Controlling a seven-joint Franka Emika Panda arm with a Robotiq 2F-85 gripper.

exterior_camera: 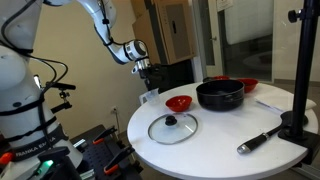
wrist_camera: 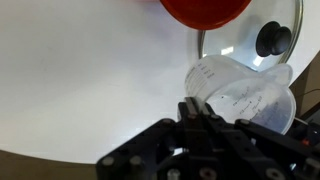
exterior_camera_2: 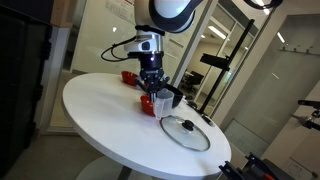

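A clear plastic container [wrist_camera: 245,88] is at my fingertips in the wrist view, its near wall meeting them. My gripper is shut, with that thin wall apparently between its fingers. From the second exterior view, the pale container [exterior_camera_2: 164,103] shows just below the gripper [exterior_camera_2: 152,90], close to a red bowl. The first exterior view has the container [exterior_camera: 151,97] small at the table's far left edge, under the arm's end. Whether its base touches the table cannot be told.
A red bowl [exterior_camera: 179,103] and a glass lid [exterior_camera: 173,128] with a black knob lie close by. A black pot [exterior_camera: 220,95] stands farther along the white table [exterior_camera: 225,150]. A black-handled utensil [exterior_camera: 258,139] lies near the right. In the second exterior view, the table's left half is clear.
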